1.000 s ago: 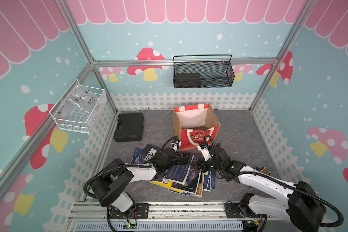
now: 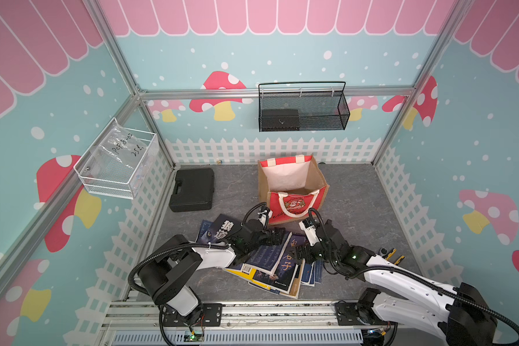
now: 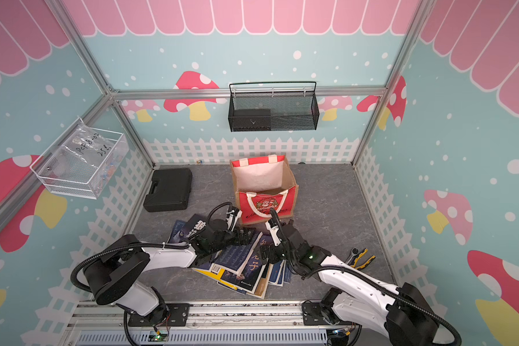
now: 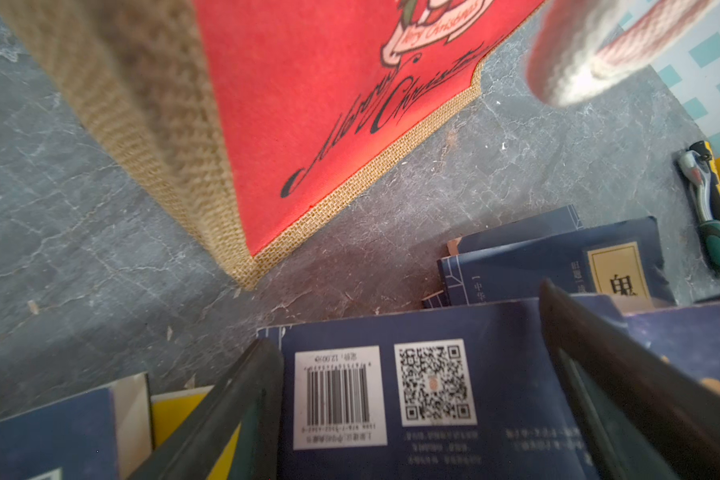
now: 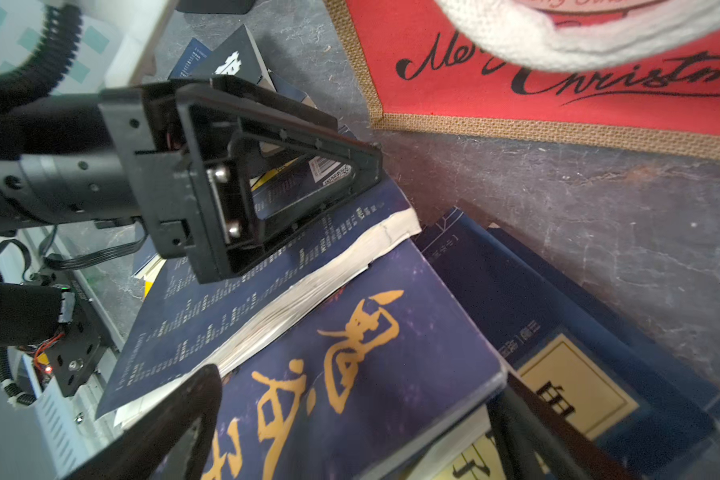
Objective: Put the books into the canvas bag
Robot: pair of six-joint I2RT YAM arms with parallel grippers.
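Observation:
The canvas bag (image 2: pixel 295 203), red-fronted with burlap edges and white handles, stands upright with its mouth open behind the books. A fanned pile of dark blue books (image 2: pixel 265 257) lies in front of it. My left gripper is open above the pile; a blue back cover with a barcode (image 4: pixel 432 384) shows between its fingers. Open too, my right gripper straddles a thick book with gold characters (image 5: pixel 360 344), one finger beside its right edge. Thin blue books with cream labels (image 5: pixel 568 384) lie to the right of that book.
A black case (image 2: pixel 191 189) lies at the left rear. Yellow-handled pliers and a ratchet (image 3: pixel 360 259) rest at the right. Overhead hang a black wire basket (image 2: pixel 303 109) and a white one (image 2: pixel 118 161). Grey table is clear right of the bag.
My right gripper has shifted slightly toward the front of the table, and the front of the book pile has shifted a little. The left arm is almost where it was; the bag looks unmoved.

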